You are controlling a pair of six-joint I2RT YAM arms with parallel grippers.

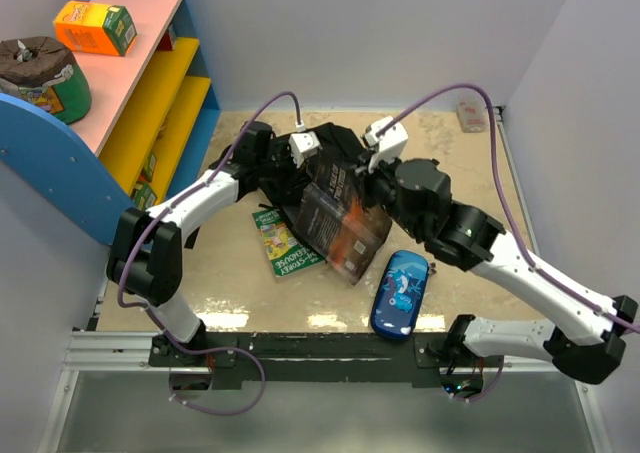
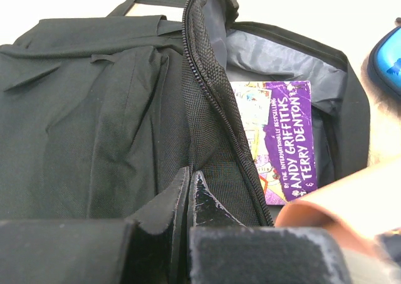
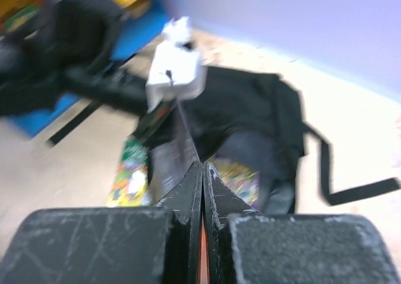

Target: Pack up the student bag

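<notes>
The black bag (image 1: 335, 141) lies unzipped at the back of the table. Its zipped edge (image 2: 216, 102) is pinched by my left gripper, which is shut on the cloth. Inside the opening rests a purple book (image 2: 291, 143); from the top it is hidden. My right gripper (image 1: 368, 188) is shut on the dark book (image 1: 340, 228), which hangs tilted and blurred over the bag's front. In the right wrist view only an orange sliver shows below the right gripper. A green book (image 1: 287, 243) lies left of the dark one. The blue pencil case (image 1: 400, 293) sits at front right.
A shelf unit (image 1: 125, 63) stands at the left, with an orange box (image 1: 95, 27) and a round green-brown container (image 1: 45, 78) on top. A small pale box (image 1: 471, 116) is at the back right. The table's right side is free beneath the right arm.
</notes>
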